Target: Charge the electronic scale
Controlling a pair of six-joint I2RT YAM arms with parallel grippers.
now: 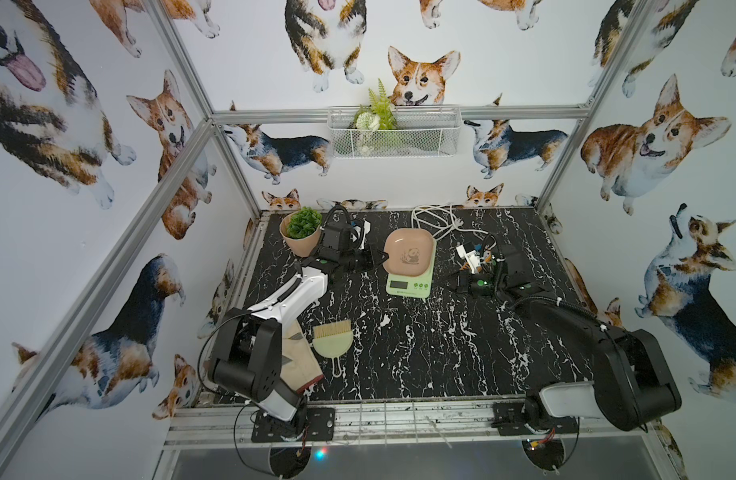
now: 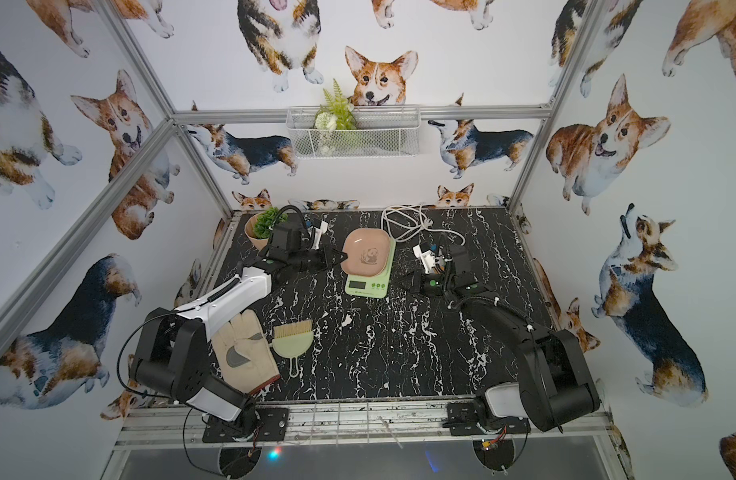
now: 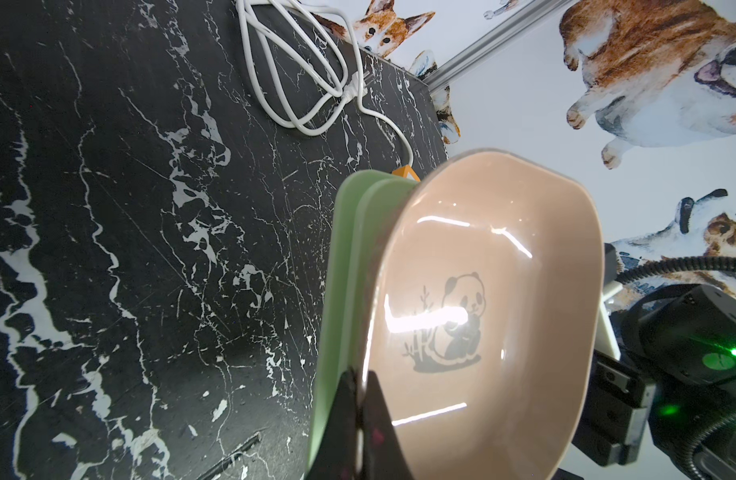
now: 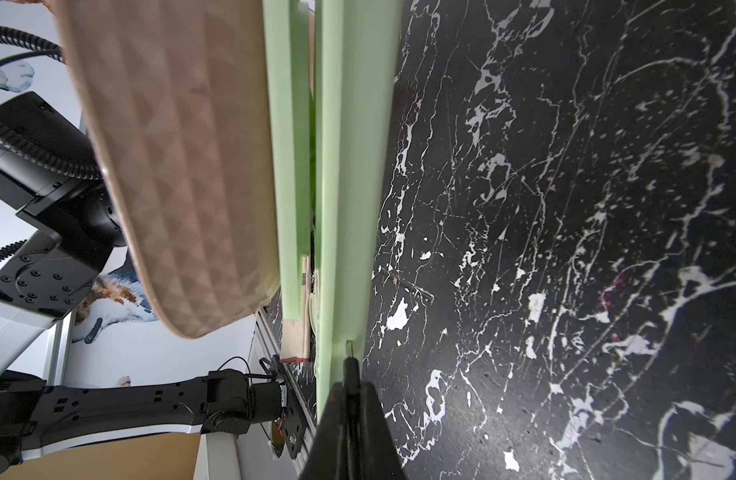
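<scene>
The green electronic scale (image 1: 409,286) stands mid-table, with a pinkish square panda dish (image 1: 409,250) on top. At the dish's left rim, my left gripper (image 1: 385,261) is shut; in the left wrist view its fingertips overlap the rim, and I cannot tell if they touch it. My right gripper (image 1: 450,283) is shut just right of the scale, nothing visible between its fingers. In the right wrist view, a small slot (image 4: 349,347) shows in the scale's side (image 4: 360,200), right ahead of the fingertips. The white cable (image 1: 437,221) lies coiled at the back.
White mount pieces show on my right gripper. A potted plant (image 1: 301,229) stands behind the left arm. The brush with its green dustpan (image 1: 333,343) and a beige glove (image 2: 244,352) lie front left. The front middle of the table (image 1: 416,352) is clear.
</scene>
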